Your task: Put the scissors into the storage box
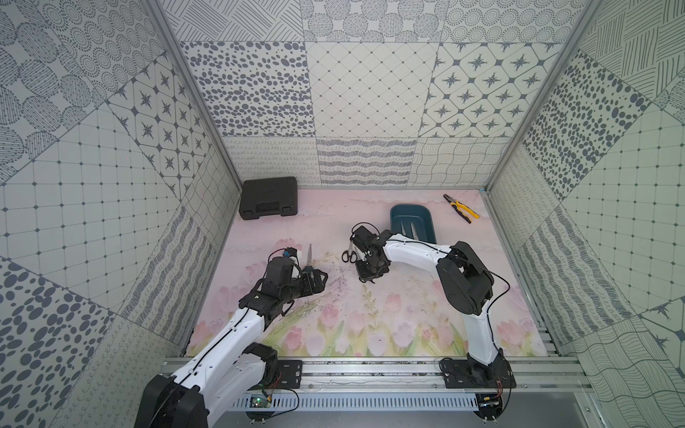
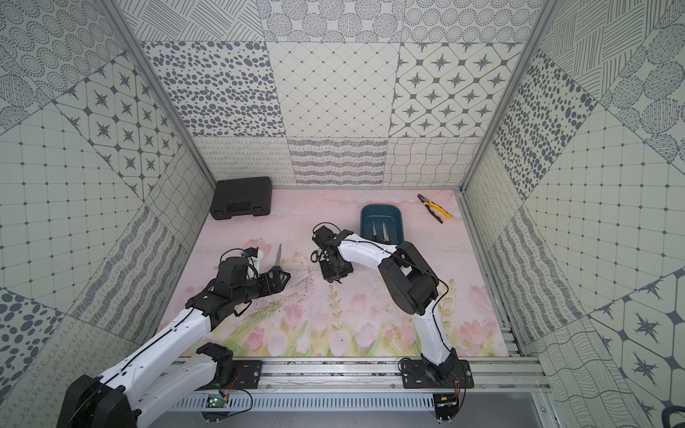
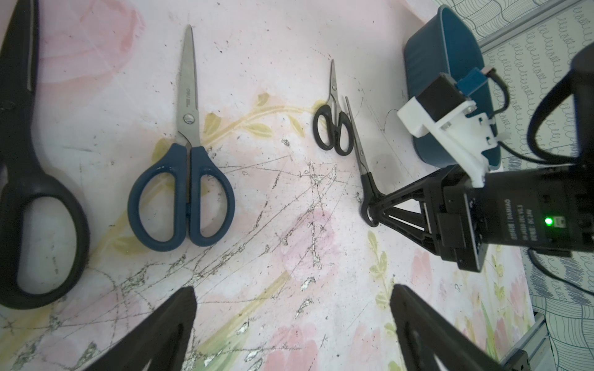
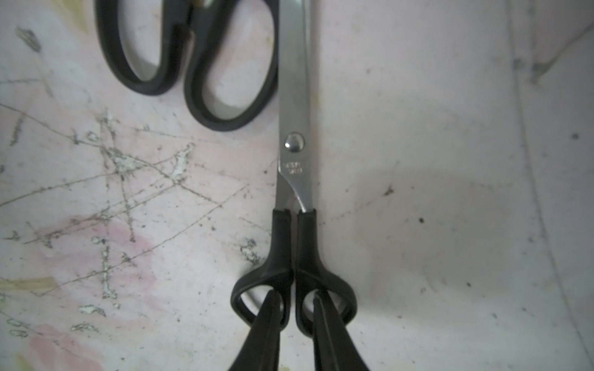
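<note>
Several scissors lie on the pink table. In the left wrist view are large black scissors [image 3: 37, 185], blue-handled scissors [image 3: 179, 191], small black scissors [image 3: 322, 120] and long black-handled scissors [image 3: 365, 185]. My right gripper is down at the long scissors' finger loops [image 4: 278, 266], its fingers part open; whether it grips them is unclear. My left gripper is open above the table, below the blue scissors in its view, holding nothing. The teal storage box [image 1: 410, 209] stands behind the right arm, with blades inside.
A black case [image 1: 268, 192] lies at the back left. Yellow-black pliers [image 1: 461, 207] lie at the back right. The table's middle back and front are mostly clear.
</note>
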